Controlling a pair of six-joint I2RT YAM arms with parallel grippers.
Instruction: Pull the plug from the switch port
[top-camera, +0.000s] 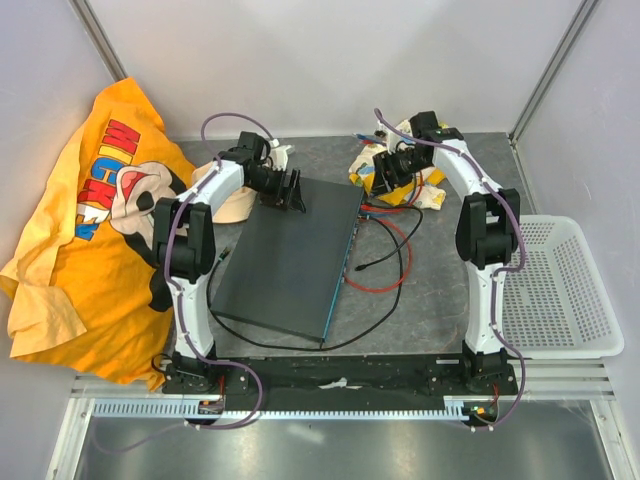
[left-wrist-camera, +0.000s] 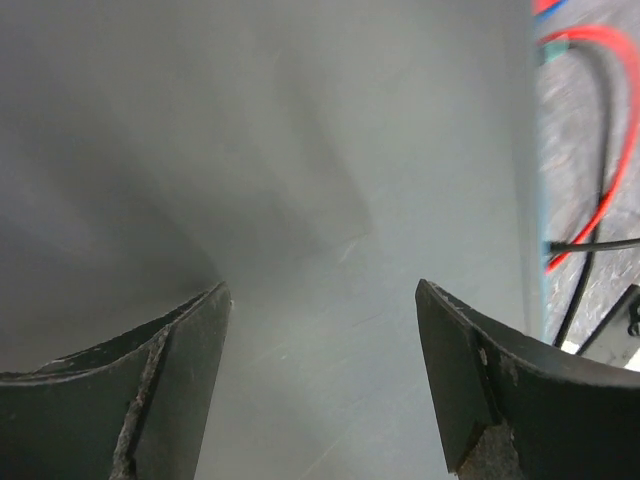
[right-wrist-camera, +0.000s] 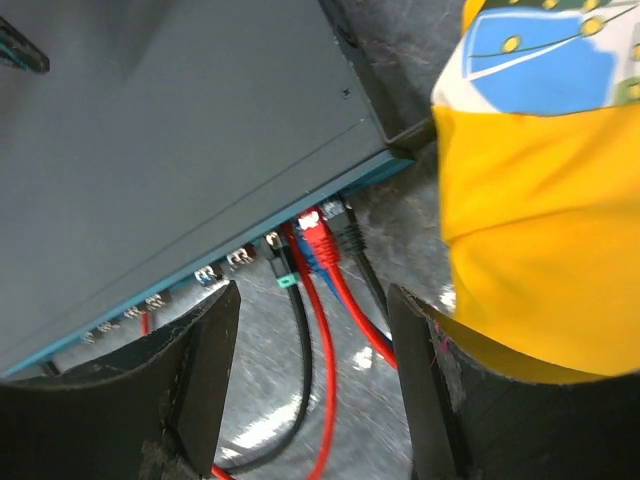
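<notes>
The dark flat switch lies in the middle, its port side facing right. In the right wrist view several plugs sit along that edge: a red plug, a black plug and a black plug with a green band. My left gripper is open above the switch's upper part; in its wrist view only bare switch top lies between the fingers. My right gripper is open above the cables and cloth by the switch's upper right corner, with nothing between its fingers.
An orange printed cloth covers the left side. A yellow and white cloth lies at the back right. A white basket stands at the right. Bare grey table lies right of the cables.
</notes>
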